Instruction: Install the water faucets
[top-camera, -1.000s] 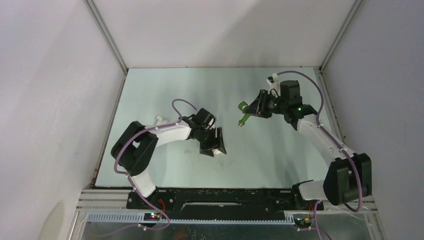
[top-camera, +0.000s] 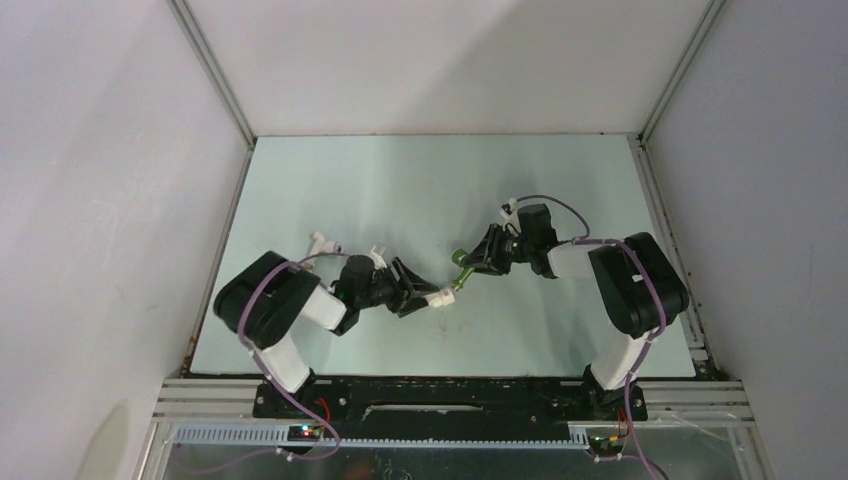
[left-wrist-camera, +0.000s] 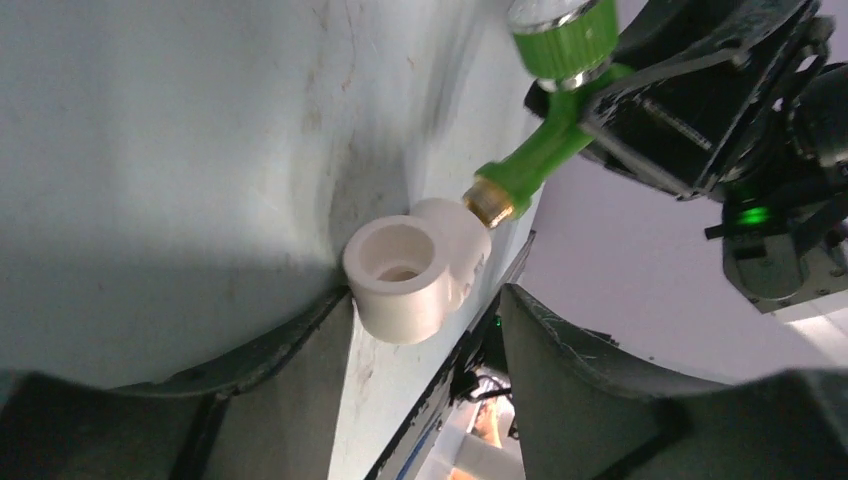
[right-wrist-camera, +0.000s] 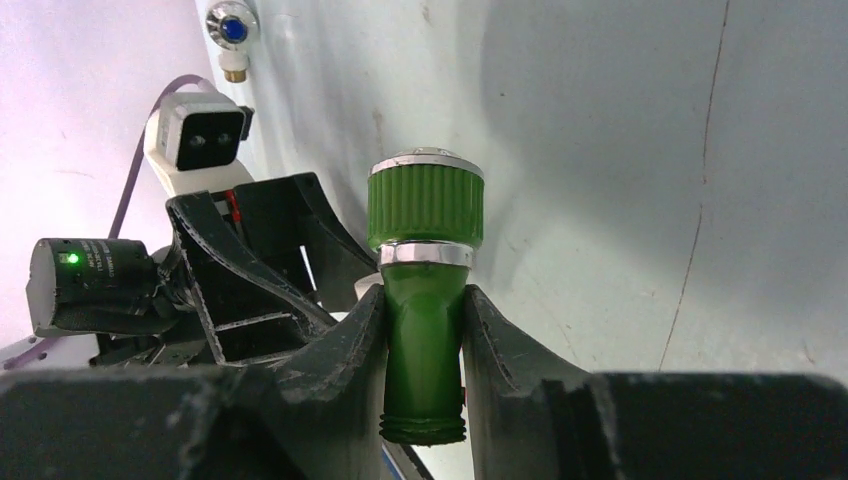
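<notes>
A white tee-like pipe fitting (top-camera: 440, 298) is at my left gripper's fingertips, near the table's middle. In the left wrist view, that fitting (left-wrist-camera: 400, 315) sits between the parted fingers of my left gripper; it is close to the left finger, while a gap shows at the right one. My right gripper is shut on the body of a green faucet (right-wrist-camera: 425, 205) with a ribbed cap. The faucet's brass end (left-wrist-camera: 489, 203) points down at the fitting's side branch and overlaps it in view; whether they touch or are joined, I cannot tell.
At the table's left lies another white fitting (top-camera: 320, 245), partly behind the left arm's cable. A blue-centred chrome tap (right-wrist-camera: 234, 27) shows in the right wrist view's upper left. The table's back half is clear.
My right gripper has come left and toward the front with the green faucet, up to the fitting. The left gripper has turned and now reaches the fitting from the left.
</notes>
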